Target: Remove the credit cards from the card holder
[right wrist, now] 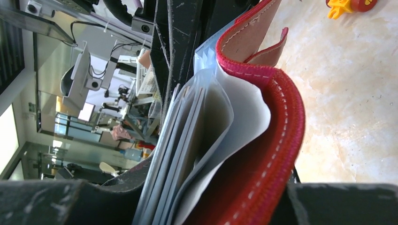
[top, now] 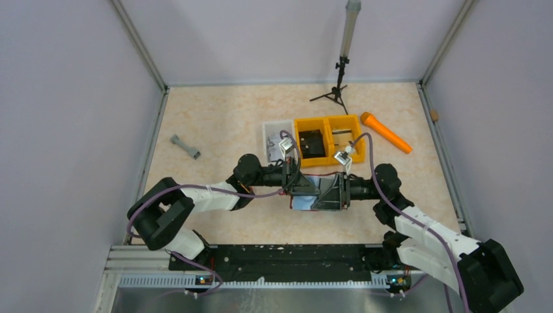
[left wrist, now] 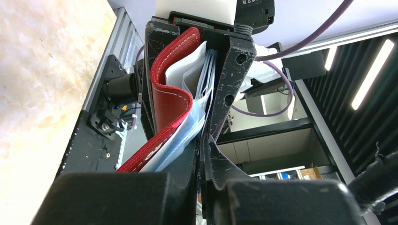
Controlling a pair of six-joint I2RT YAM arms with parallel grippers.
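A red card holder (left wrist: 170, 103) with white stitching, pale plastic sleeves (right wrist: 211, 112) and thin cards standing in it, is between my two grippers at the front middle of the table (top: 228, 228). In the top view my left gripper (top: 303, 186) and right gripper (top: 329, 190) meet over it. The left gripper's fingers are shut at the holder's edge in the left wrist view; whether they pinch part of it is unclear. The right gripper's fingers lie either side of the holder in the right wrist view; how tightly they close on it is hidden.
Behind the grippers are a yellow divided box (top: 313, 122) and a clear tray (top: 271, 130). An orange microphone (top: 388, 132) lies at the right, a grey tool (top: 184, 147) at the left, and a black tripod (top: 336, 91) stands at the back.
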